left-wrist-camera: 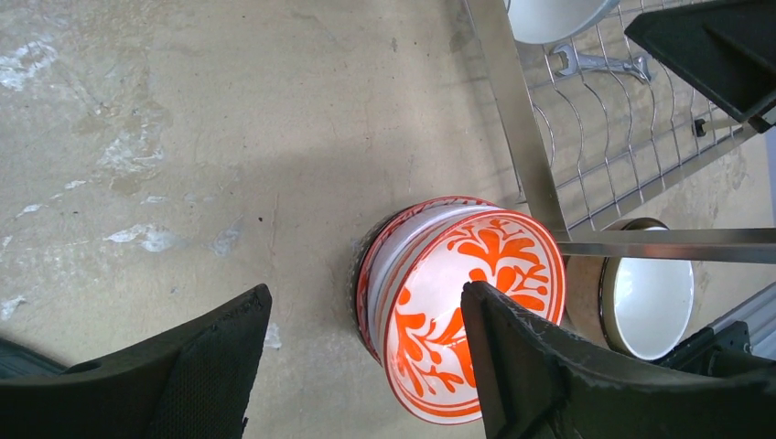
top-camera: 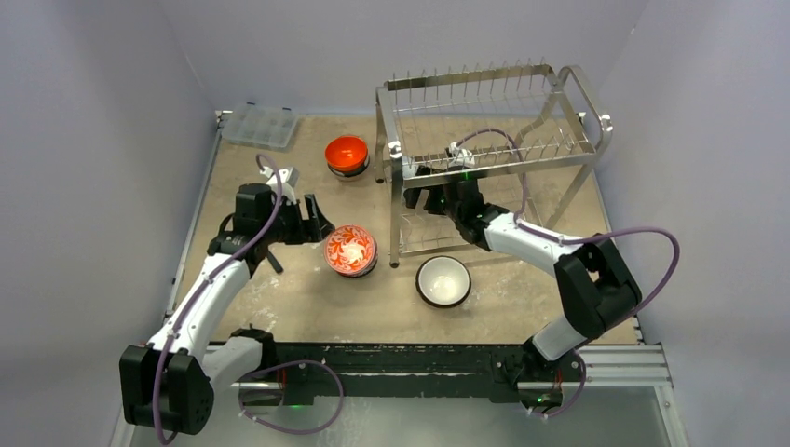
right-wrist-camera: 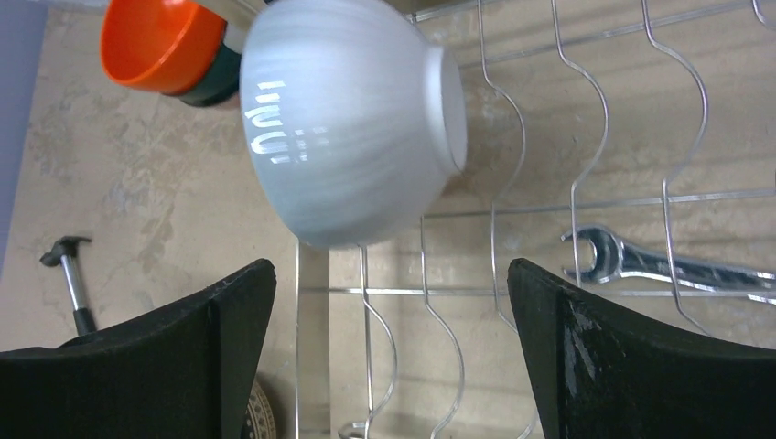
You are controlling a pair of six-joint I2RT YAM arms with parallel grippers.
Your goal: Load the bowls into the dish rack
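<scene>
A stack of bowls topped by an orange-patterned one (top-camera: 350,248) (left-wrist-camera: 468,320) lies on the table left of the steel dish rack (top-camera: 484,171). My left gripper (top-camera: 315,216) is above and just left of it, fingers apart and empty. My right gripper (top-camera: 429,196) is inside the rack's lower level, open; in its wrist view a white bowl (right-wrist-camera: 343,119) rests tilted on the wires beyond its fingers. A red bowl (top-camera: 346,149) tops another stack at the back. A white bowl with dark rim (top-camera: 443,279) stands in front of the rack.
A clear plastic box (top-camera: 256,126) sits at the back left. A wrench (right-wrist-camera: 641,261) shows beneath the rack's wires and a hammer (right-wrist-camera: 73,274) lies on the table. The table's front left is mostly clear.
</scene>
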